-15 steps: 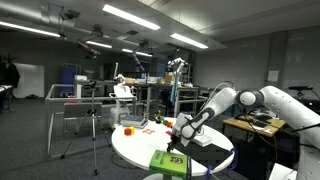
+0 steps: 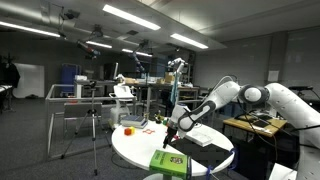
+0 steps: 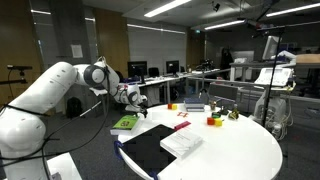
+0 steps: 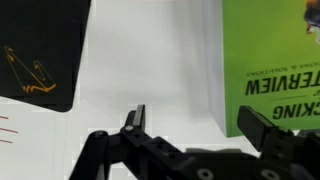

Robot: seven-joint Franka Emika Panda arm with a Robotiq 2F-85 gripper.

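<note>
A thick green book (image 4: 272,60) with black lettering fills the right side of the wrist view, its pale page edge facing the gap between my fingers. It lies flat near the table edge in exterior view 1, as the green book (image 2: 170,162), and at the left of the table in exterior view 2, as the green book (image 3: 126,122). My gripper is open, with only white table between its fingers. Its right finger overlaps the book's corner in the wrist view; whether they touch cannot be told. In exterior view 1 the gripper (image 2: 171,142) hangs just above and behind the book.
A black board (image 3: 160,152) lies on the white table (image 3: 245,165), with a white box (image 3: 182,144) beside it. Small coloured items, among them a yellow and red one (image 3: 214,121), sit farther off. Bare table lies between the book and the black board.
My gripper and forearm are slightly higher than they were about a second ago. The green book has stayed in place.
</note>
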